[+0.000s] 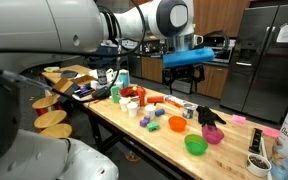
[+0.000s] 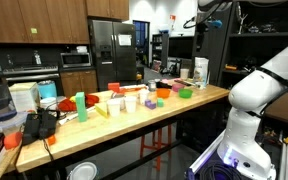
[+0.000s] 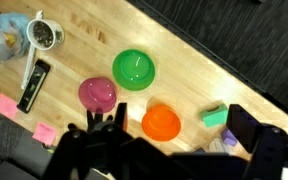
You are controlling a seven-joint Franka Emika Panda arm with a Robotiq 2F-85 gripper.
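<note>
My gripper is open, its black fingers wide apart with nothing visible between them. In exterior view 1 it hangs high over the table, beyond the blue wrist part (image 1: 188, 58). Below it in the wrist view are a green bowl (image 3: 134, 69), a pink bowl (image 3: 97, 95) and an orange bowl (image 3: 161, 123); the green and orange ones look empty. A green block (image 3: 215, 116) and a purple block (image 3: 229, 137) lie to the right, partly behind a finger. In exterior view 1, a black floppy object (image 1: 210, 116) lies by the pink bowl (image 1: 212, 134).
A cup with dark contents (image 3: 44, 35), a black oblong object (image 3: 33, 87) and pink squares (image 3: 44, 133) lie to the left. White cups (image 1: 132, 108) and several blocks crowd the other end. Bare wood shows around the green bowl (image 1: 196, 145).
</note>
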